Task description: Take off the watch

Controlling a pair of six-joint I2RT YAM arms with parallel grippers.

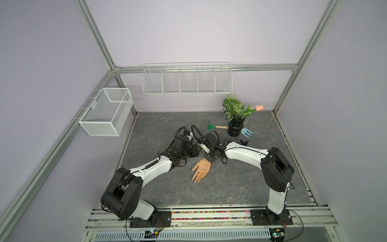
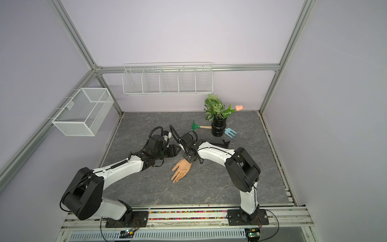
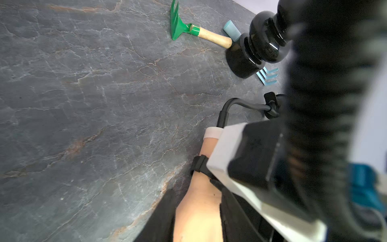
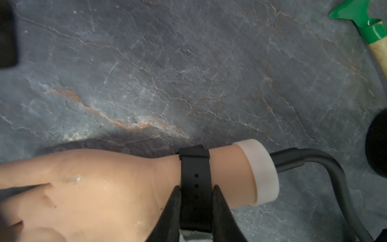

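Note:
The watch's black strap (image 4: 196, 185) is wrapped around the wrist of a model hand (image 4: 108, 181), its holes facing up in the right wrist view; a metal part shows at the bottom edge. My right gripper has its fingers parted, one along each edge of the strap; contact cannot be told. My left gripper stands open over the hand in the left wrist view, nothing held between its fingers. There, part of the strap (image 3: 198, 164) shows beyond its tips. Both top views hide the watch under the right gripper.
A black vase (image 1: 234, 128) with plants stands at the back right. Beside it lie a green tool (image 1: 211, 126) and a blue fork (image 1: 246, 132). A black tube (image 4: 326, 159) leaves the hand's cuff. The table's front and left are clear.

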